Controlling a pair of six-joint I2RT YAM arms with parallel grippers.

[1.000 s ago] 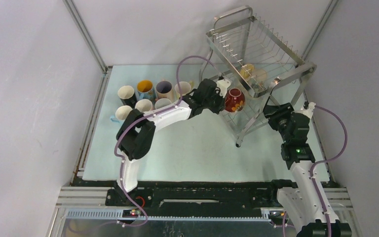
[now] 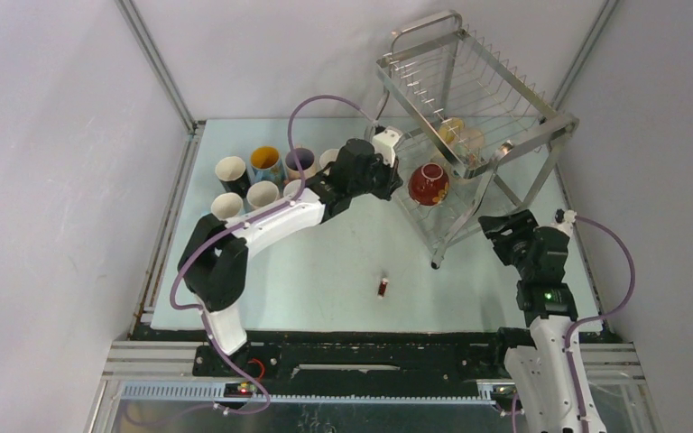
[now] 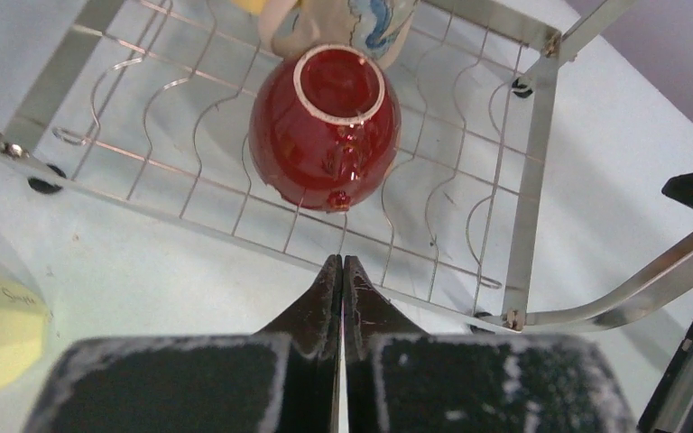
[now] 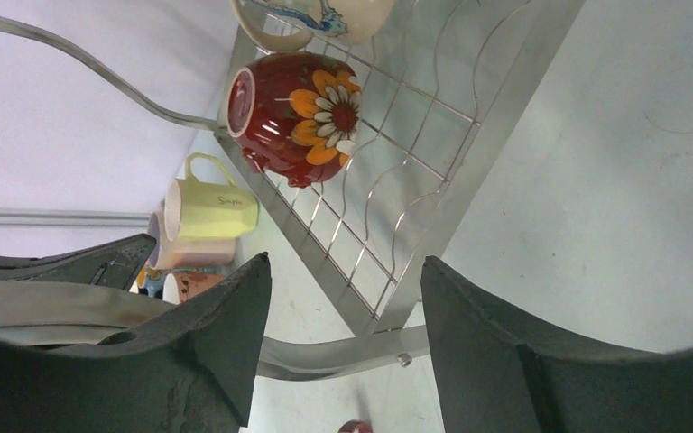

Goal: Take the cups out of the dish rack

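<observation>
A red flowered cup (image 2: pixel 429 184) rests on the lower shelf of the metal rack (image 2: pixel 469 63); the left wrist view shows its base ring (image 3: pixel 325 135), the right wrist view its flower (image 4: pixel 280 117). Behind it sit a patterned mug (image 3: pixel 370 23) and a yellow one. My left gripper (image 2: pixel 388 180) is just left of the red cup, shut with nothing between its fingers. My right gripper (image 2: pixel 496 225) is at the rack's right front, part open and empty, with the frame close beneath it.
Several mugs (image 2: pixel 266 161) stand at the back left. A small dark red piece (image 2: pixel 383 288) lies on the front table, which is otherwise clear. Grey walls close in the sides.
A small red piece has appeared on the table. My left arm has pulled slightly back; the right has shifted a little. The red cup has shifted slightly.
</observation>
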